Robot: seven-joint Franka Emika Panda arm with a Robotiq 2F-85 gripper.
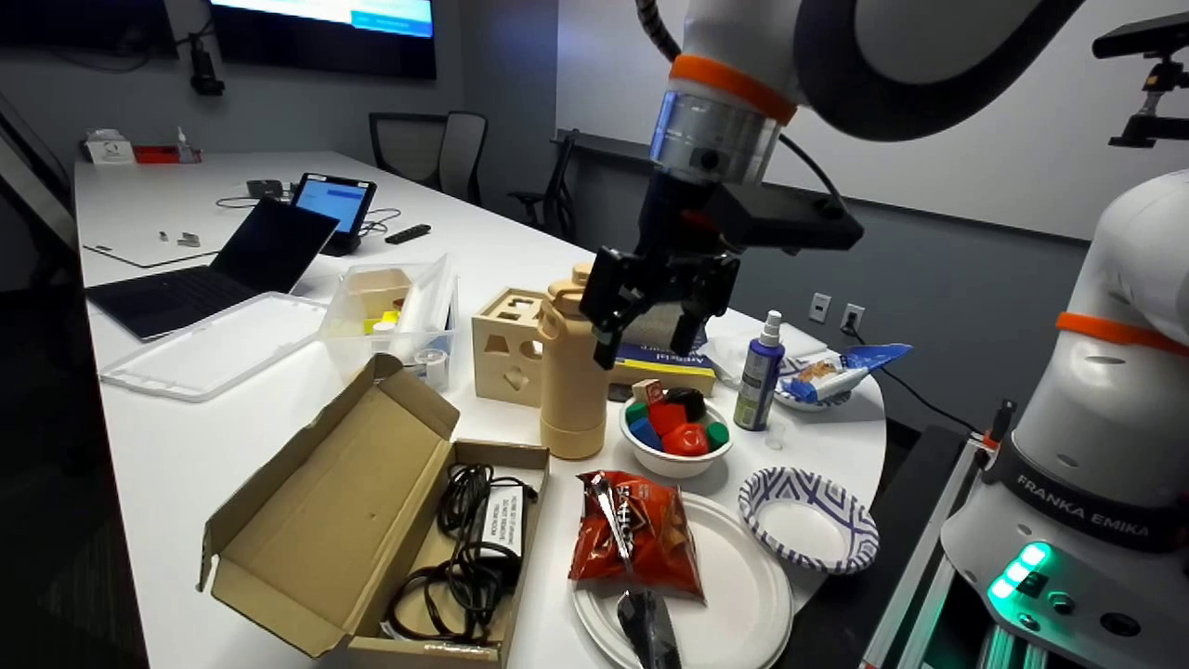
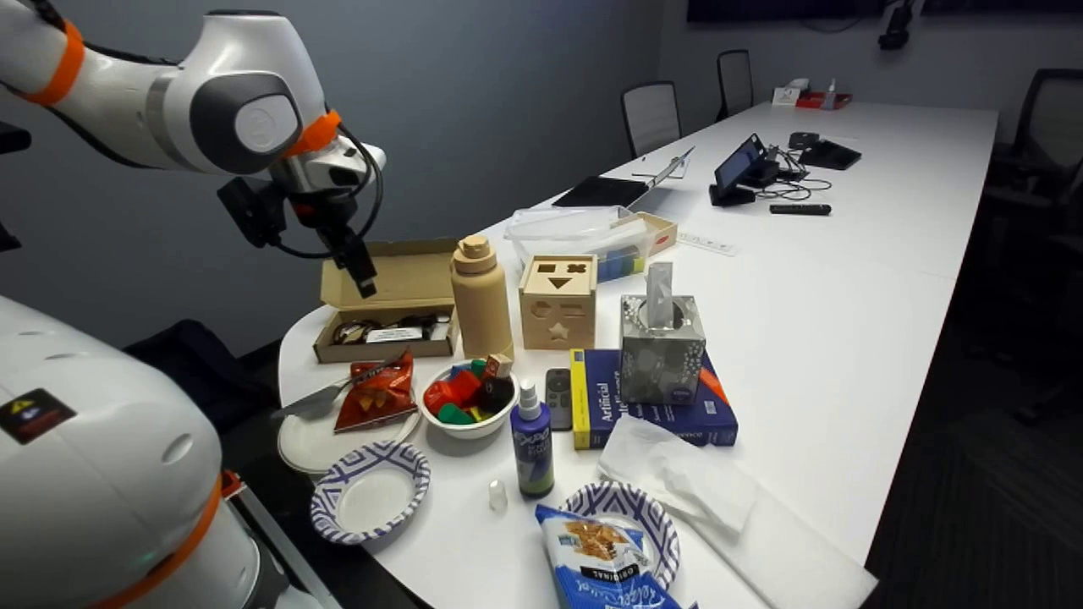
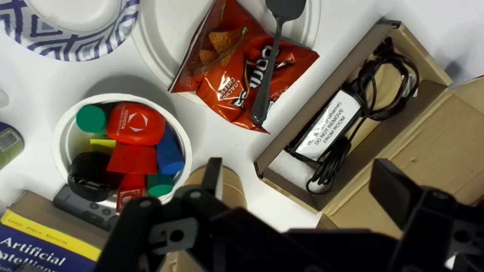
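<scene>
My gripper (image 1: 644, 339) is open and empty, hanging above the table near the tan bottle (image 1: 574, 390). In the wrist view its fingers (image 3: 212, 176) stand wide apart, and part of the bottle (image 3: 234, 186) shows beside one of them. Below lies an open cardboard box (image 3: 290, 136) holding black cables (image 3: 333, 161) and a white-labelled adapter (image 3: 327, 124). A red chip bag (image 3: 236, 86) rests on a white plate (image 3: 156, 45), with a dark cake server (image 3: 268, 74) across it. The white bowl (image 3: 63, 152) contains several coloured blocks (image 3: 131, 158).
The tall bottle and wooden shape box (image 2: 558, 309) stand close together. Nearby are a tissue box (image 2: 662, 355) on a blue book (image 2: 599, 401), a spray bottle (image 2: 533, 447), a patterned bowl (image 2: 325, 507) and a blue snack bag (image 2: 599, 558). The table's right side (image 2: 812, 406) has free room.
</scene>
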